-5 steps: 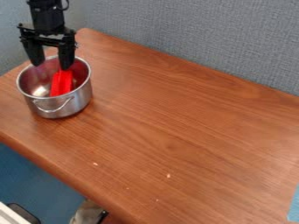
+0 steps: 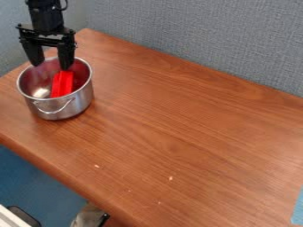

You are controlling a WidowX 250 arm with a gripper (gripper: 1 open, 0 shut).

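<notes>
A black gripper [image 2: 51,59] hangs at the upper left over a steel pot [image 2: 53,107], its two fingers spread apart at about rim height, one toward the left and one toward the right. Inside the pot lies a bright red elongated object [image 2: 63,85], below the right finger. A small pale object shows beside it, too small to identify. Whether the right finger touches the red object cannot be told.
The wooden table [image 2: 190,133] is clear to the right of the pot. Grey padded walls stand behind it. The table's near left edge drops to a blue surface, with some hardware at the bottom left.
The gripper sits very slightly lower than a second ago. The pot and red object look unchanged.
</notes>
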